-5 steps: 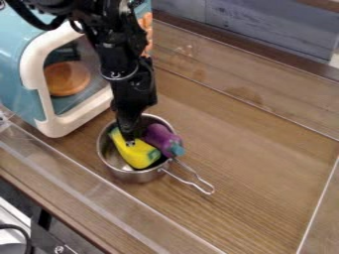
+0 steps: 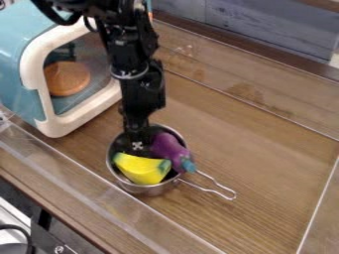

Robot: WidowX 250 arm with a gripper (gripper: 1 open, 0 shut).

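Observation:
A steel pot [image 2: 117, 171] with a long wire handle sits on the wooden counter. In it lie a yellow toy [image 2: 142, 170] at the front left and a purple toy [image 2: 173, 150] with a teal tip on the right. My black gripper [image 2: 138, 139] reaches down over the back left of the pot; its fingertips are dark and partly hidden, and nothing clearly shows held between them.
A light blue toy microwave [image 2: 30, 60] with a white frame and an orange disc [image 2: 67, 79] inside stands at the upper left. The right of the counter is clear. A cable lies at the lower left edge.
The pot and its toys have moved slightly toward the front right since a second ago, and the yellow toy has turned in it. The gripper has shifted a little.

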